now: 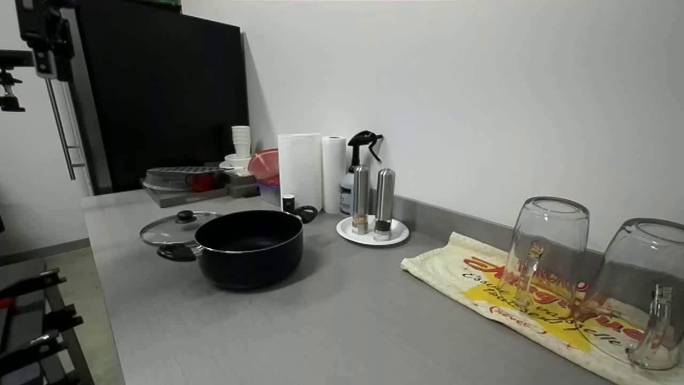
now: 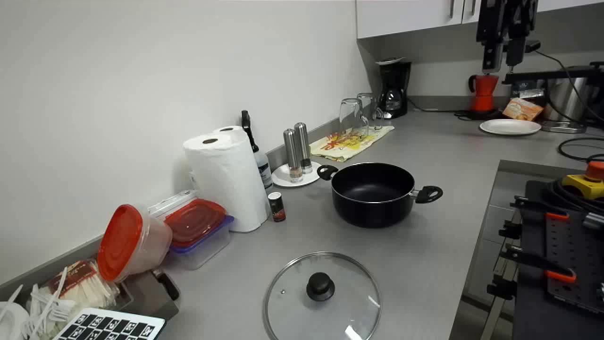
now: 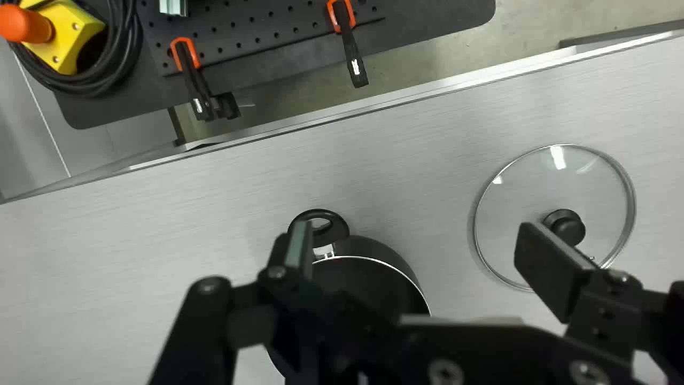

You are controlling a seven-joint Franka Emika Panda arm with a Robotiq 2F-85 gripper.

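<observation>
High above the counter hangs my gripper, its two fingers wide apart with nothing held between them. A black two-handled pot (image 2: 372, 198) stands upright and uncovered on the grey counter; its inside looks empty in the second exterior view. The glass lid (image 2: 322, 306) with a black knob (image 2: 320, 285) lies flat on the counter beside the pot, knob up. From the wrist camera, one finger overlaps the pot (image 3: 365, 282) and the other overlaps the edge of the lid (image 3: 532, 186), both far below. Part of the pot is hidden there by the gripper.
Two steel mills (image 1: 383, 199) stand on a white plate (image 1: 349, 229) near the wall. Upturned glass mugs (image 1: 551, 250) rest on a printed towel (image 1: 442, 263). Paper rolls (image 2: 226, 175) and plastic containers (image 2: 133, 243) line the wall. The counter's front strip is clear.
</observation>
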